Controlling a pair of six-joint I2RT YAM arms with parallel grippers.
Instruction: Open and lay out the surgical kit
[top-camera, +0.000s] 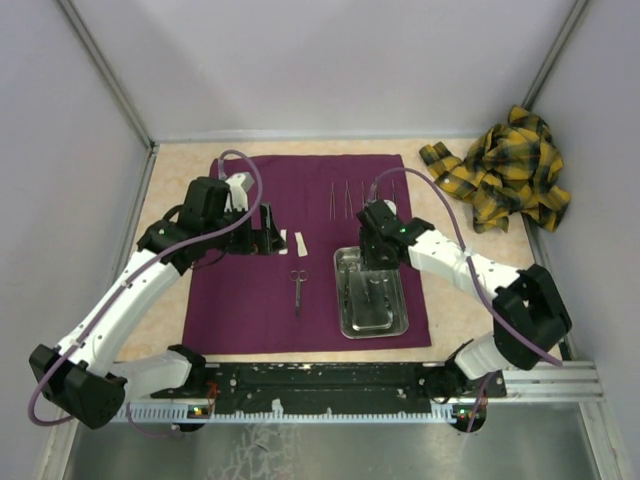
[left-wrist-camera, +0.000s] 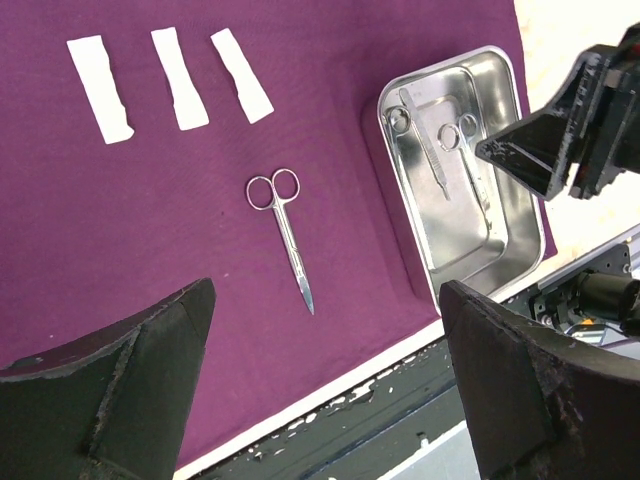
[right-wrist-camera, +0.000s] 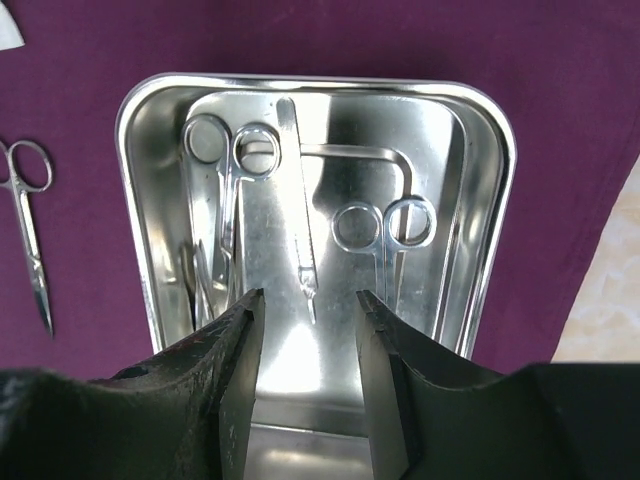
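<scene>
The steel tray (right-wrist-camera: 350, 400) sits on the purple cloth (top-camera: 230, 310), holding several scissor-like instruments (right-wrist-camera: 250, 160) and a scalpel handle (right-wrist-camera: 295, 190). My right gripper is over the tray, fingers pointing down, part open, nothing seen between them. My left gripper is open and empty above the cloth's left half. A pair of scissors (left-wrist-camera: 290, 240) lies left of the tray, with three white packets (left-wrist-camera: 240, 75) above it. A row of thin instruments (top-camera: 347, 200) lies along the cloth's back right.
A yellow and black plaid cloth (top-camera: 510, 170) is heaped at the back right of the table. The cloth's left part is largely bare. Side walls border the table.
</scene>
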